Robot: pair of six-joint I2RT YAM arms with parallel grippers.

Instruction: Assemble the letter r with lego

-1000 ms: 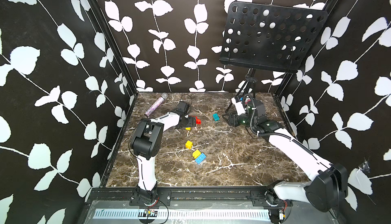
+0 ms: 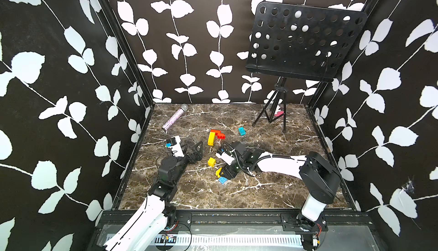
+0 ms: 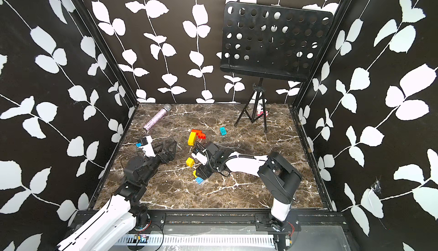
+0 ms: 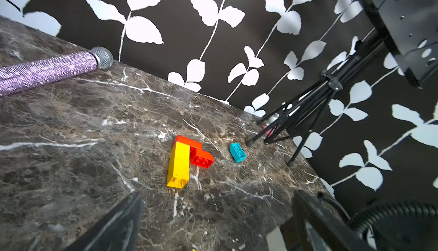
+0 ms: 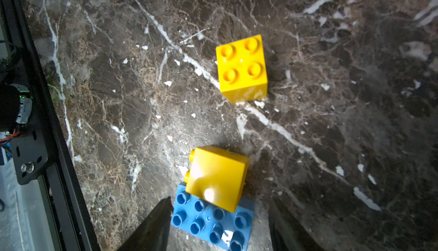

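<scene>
A tall yellow piece (image 4: pixel 178 164) lies against red bricks (image 4: pixel 201 157) at the table's middle, with a teal brick (image 4: pixel 237 152) to their right. My left gripper (image 2: pixel 195 153) stands open, left of and nearer than that group, nothing between its fingers. My right gripper is open, low over a yellow brick (image 5: pixel 216 175) lying on its side against a light blue brick (image 5: pixel 212 219); neither is held. A separate yellow 2x2 brick (image 5: pixel 241 71) sits upright just beyond them.
A glittery microphone (image 2: pixel 173 117) lies at the back left. A black music stand (image 2: pixel 305 41) on a tripod stands at the back right. Black rails edge the marble table (image 2: pixel 150 187), whose front left is fairly clear.
My left gripper has drawn back left and toward the front from the red and yellow group. My right gripper has moved from the back right down-left to the yellow and light blue bricks.
</scene>
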